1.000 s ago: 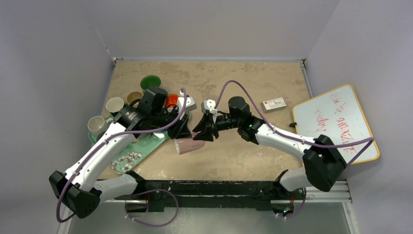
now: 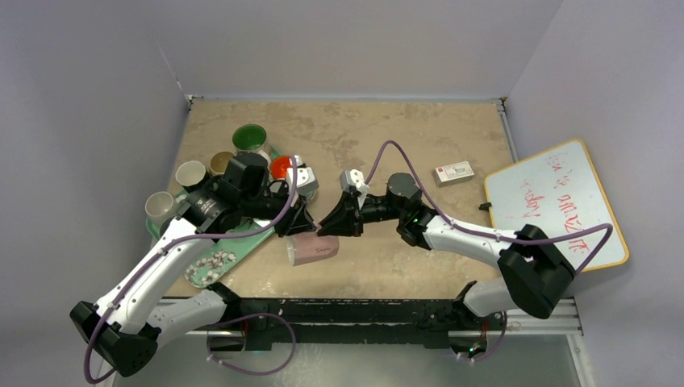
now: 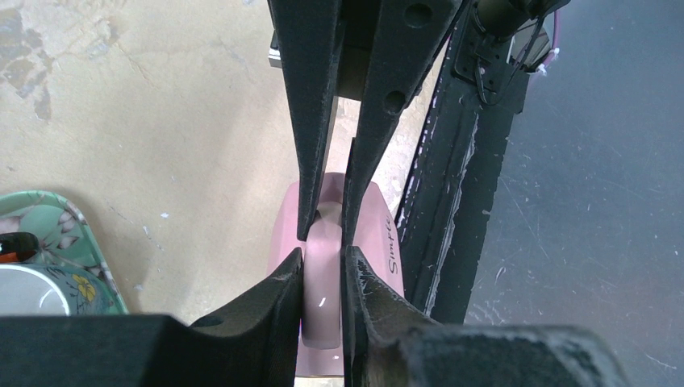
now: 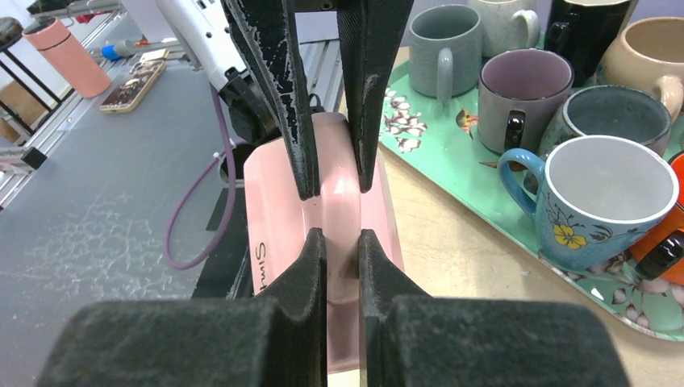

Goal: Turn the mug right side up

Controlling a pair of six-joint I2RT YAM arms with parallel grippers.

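A pink mug (image 2: 313, 248) with lettering lies on its side in the air or low over the table's front middle, between both grippers; whether it touches the table is unclear. My left gripper is shut on its handle. My right gripper comes from the opposite side and is shut on the same handle, so both sets of fingers meet there. The mug's opening is not clearly visible.
A green tray (image 2: 238, 251) crowded with mugs, including a blue flowered one (image 4: 601, 210), is at the left. A small box (image 2: 453, 172) and a whiteboard (image 2: 552, 205) are at the right. The back and right middle of the table are clear.
The right gripper has closed on the handle. Both grippers and the mug have shifted slightly toward the table's front.
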